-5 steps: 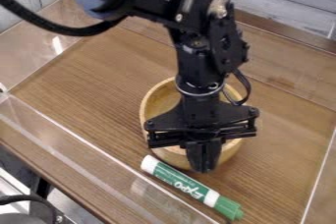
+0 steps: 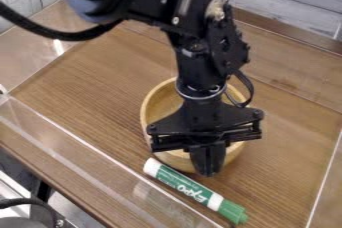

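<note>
My black gripper [image 2: 207, 157] points straight down over a tan wooden bowl [image 2: 156, 107], its shut fingertips low at the bowl's front side. Whether anything is between them is hidden by the dark finger bodies. A white and green marker [image 2: 187, 187] lies on the wooden table just in front of the bowl, below and left of the fingertips, with its green cap toward the right.
The wooden table top [image 2: 87, 87] is clear to the left and behind the bowl. Clear edging runs along the front left, and a pale plank wall stands at the back. Cables hang at the lower left.
</note>
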